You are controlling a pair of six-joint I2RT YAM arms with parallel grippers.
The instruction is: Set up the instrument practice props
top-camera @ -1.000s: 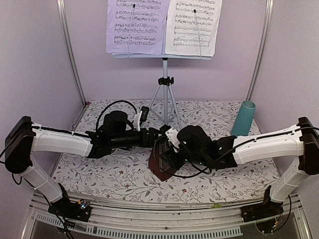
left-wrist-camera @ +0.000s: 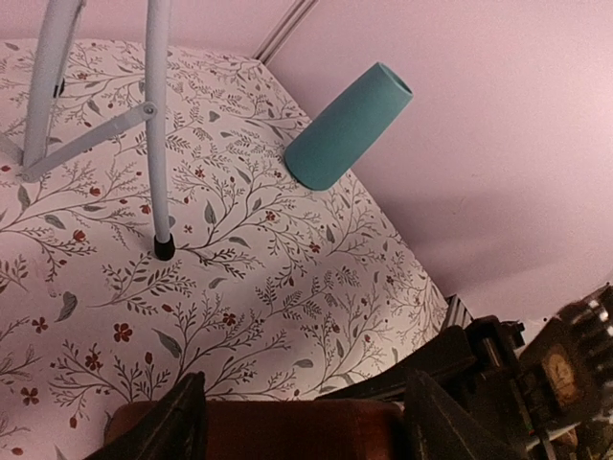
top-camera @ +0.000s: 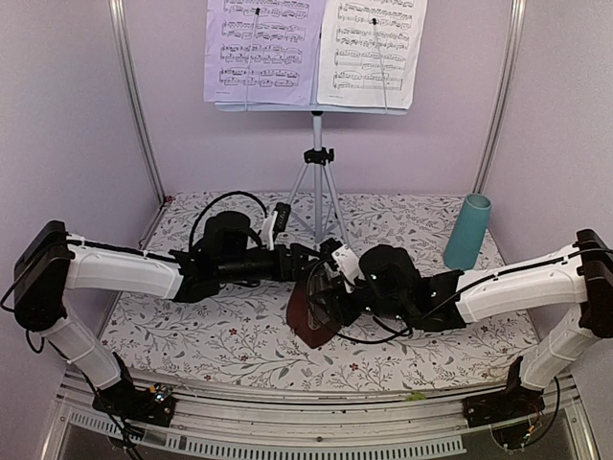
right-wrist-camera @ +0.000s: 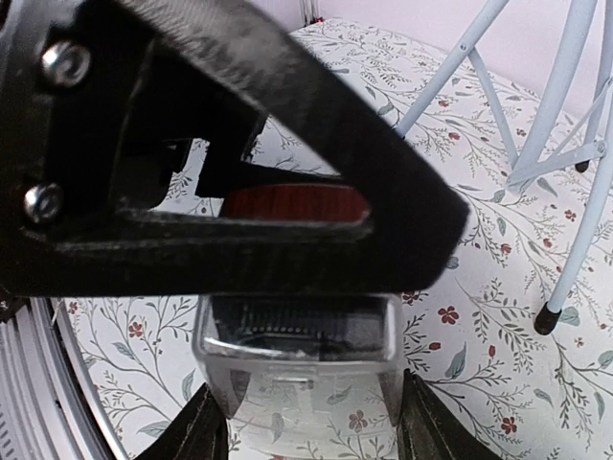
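A dark reddish-brown tapered body, looking like a metronome [top-camera: 302, 321], stands mid-table. In the left wrist view its brown top [left-wrist-camera: 297, 426] is between the fingertips of my left gripper [top-camera: 308, 264], shut on it. My right gripper [top-camera: 330, 297] is close in front, shut on a clear plastic cover [right-wrist-camera: 306, 407]. Patterned cloth shows through this cover in the right wrist view. My left gripper's black fingers [right-wrist-camera: 287, 254] cross that view and hide much of the brown body [right-wrist-camera: 292, 203]. Whether cover and body touch, I cannot tell.
Behind the grippers stands a tripod music stand [top-camera: 318, 182] holding two music sheets [top-camera: 263, 53]. A teal tapered vase or cup [top-camera: 467, 232] is at the right rear. Both grippers are crowded together; the front cloth [top-camera: 211, 350] is clear.
My right gripper now sits slightly further to the right than a second ago. My left arm has barely shifted.
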